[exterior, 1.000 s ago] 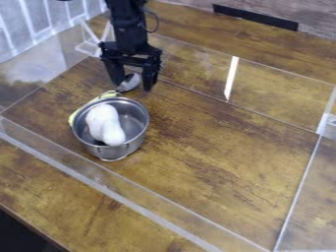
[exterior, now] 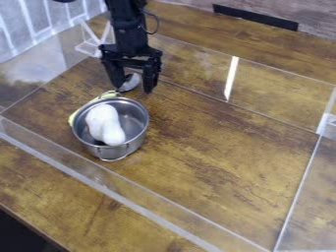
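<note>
A steel pot (exterior: 125,143) on the wooden table holds a white, elongated object (exterior: 105,128) on its left side. Just behind the pot my black gripper (exterior: 134,77) hangs low with open fingers, over a small pale grey item (exterior: 130,83). A yellow-green object (exterior: 102,98) lies by the pot's back left, partly hidden by it. Whether the fingertips touch the grey item is too small to tell.
Clear low walls edge the work area on the left, front and right. The middle and right of the wooden table (exterior: 230,153) are empty. A dark strip (exterior: 269,15) runs along the back.
My gripper and arm have shifted very slightly. The pot and the objects by it are unchanged.
</note>
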